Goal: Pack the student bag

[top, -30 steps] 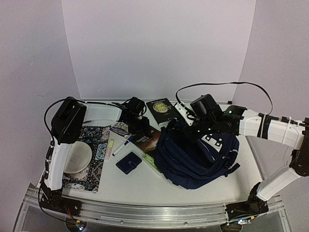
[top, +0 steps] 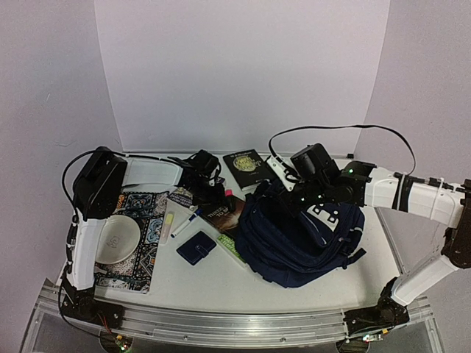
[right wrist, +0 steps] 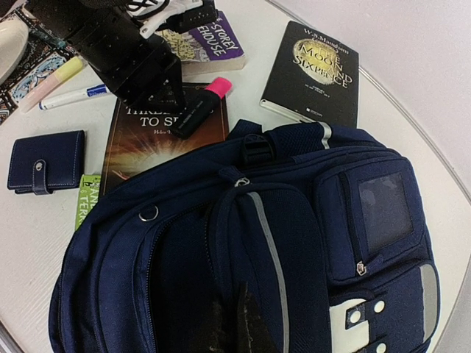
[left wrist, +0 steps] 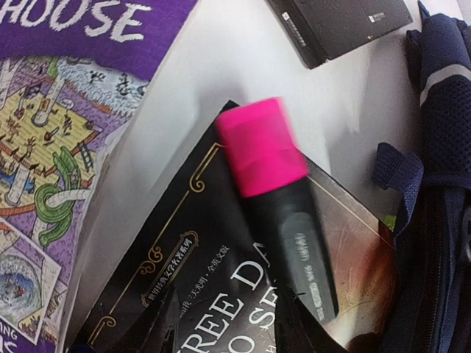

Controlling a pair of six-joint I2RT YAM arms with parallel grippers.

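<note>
A black marker with a bright pink cap (left wrist: pixel 272 213) is over the dark book "Three Days to See" (left wrist: pixel 176 250); its cap looks blurred. My left gripper is above that book with its fingers apart, the marker's black end beside the right finger and nothing visible between them. In the right wrist view the marker (right wrist: pixel 200 109) is slanted against the book, right of the left gripper. The navy backpack (right wrist: pixel 287 162) lies with its mouth unzipped. My right gripper reaches in at its opening, dark against dark cloth, so its fingers are hard to read.
"The Moon and Sixpence" (right wrist: pixel 313 73) lies behind the bag, and a purple book (right wrist: pixel 221 44) lies left of it. A blue wallet (top: pixel 196 248), a green book (top: pixel 230 248), a blue-white pen (top: pixel 185 223), a pale highlighter (top: pixel 166 226) and a white plate (top: pixel 118 239) are at left.
The marker's pink cap, hidden in the earliest top view and a small spot afterwards, now shows clearly beside the left gripper. The left arm has shifted slightly; the right arm and bag look still.
</note>
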